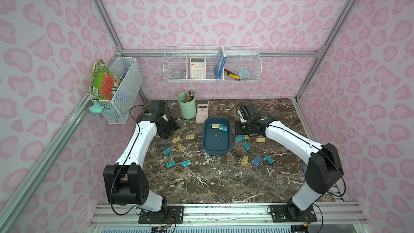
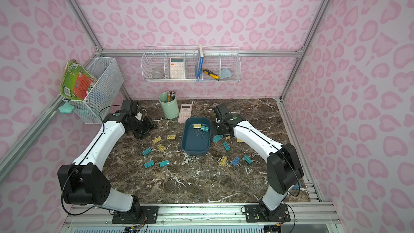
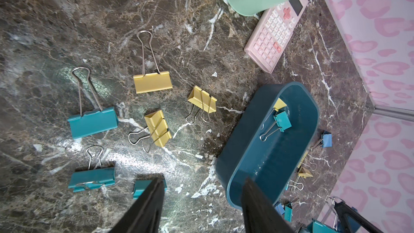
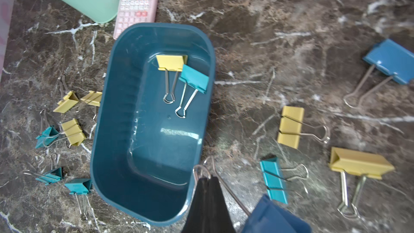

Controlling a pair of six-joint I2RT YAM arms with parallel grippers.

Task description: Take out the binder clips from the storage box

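Observation:
In the dark blue storage box (image 4: 157, 164), a yellow binder clip (image 4: 171, 62) and a teal one (image 4: 194, 78) lie overlapping near the back. My right gripper is just past the box's right rim, shut on the wire handle of a blue-teal binder clip (image 4: 276, 218). That clip hangs below the fingers; in the top left view the same clip (image 1: 239, 138) shows over the table. Left of the box, my left gripper is open and empty above the table.
Several yellow and teal clips lie left of the box, among them a yellow clip (image 3: 153, 82). More are scattered on the right, including a yellow clip (image 4: 361, 162). A green pen cup (image 1: 187, 107) and pink calculator (image 1: 201, 113) stand behind. The front table is clear.

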